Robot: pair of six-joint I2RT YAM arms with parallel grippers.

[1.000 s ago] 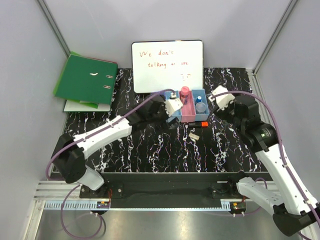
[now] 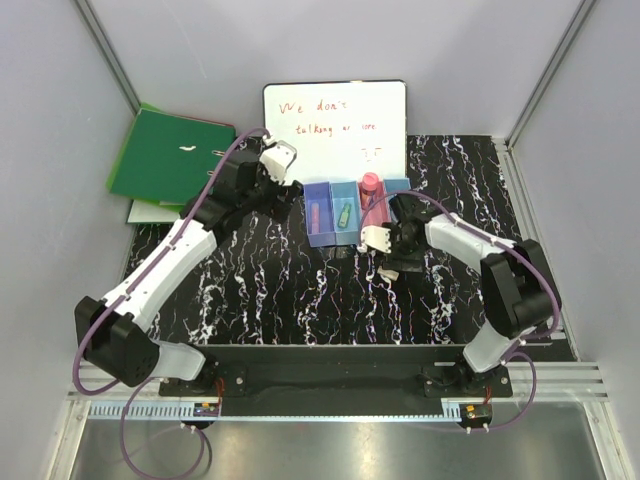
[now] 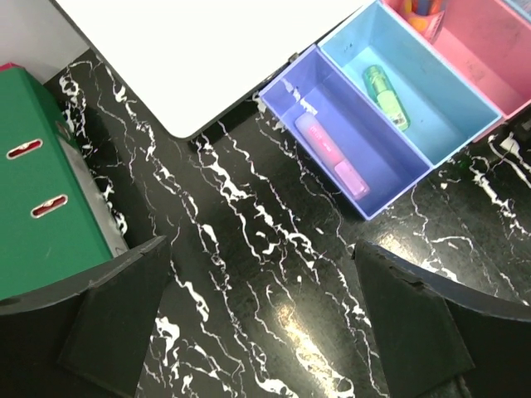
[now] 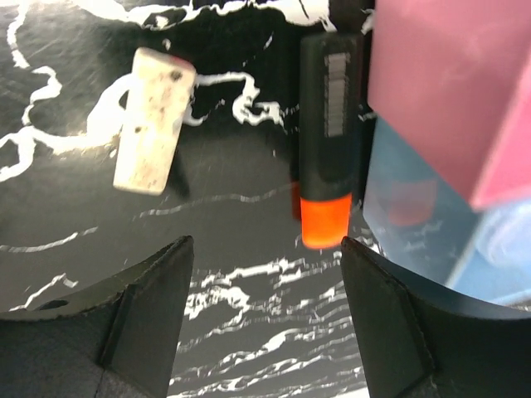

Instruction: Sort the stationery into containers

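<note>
A dark marker with an orange end (image 4: 326,124) lies on the black marbled table beside the containers, and a pale eraser-like block (image 4: 153,120) lies left of it. My right gripper is open just short of both. The containers hold a pink stick (image 3: 328,153) in the purple bin (image 3: 382,178), a green bottle (image 3: 383,95) in the blue bin (image 3: 444,116), and a pink cup with pens (image 3: 421,15) in the pink bin (image 3: 498,66). My left gripper is open and empty above the table, left of the bins.
A whiteboard (image 2: 334,125) stands behind the bins. Green binders (image 2: 165,155) sit at the back left. The front middle of the table (image 2: 280,300) is clear.
My left arm has moved back and left, away from the bins. My right arm has come down and left over the small items beside the containers.
</note>
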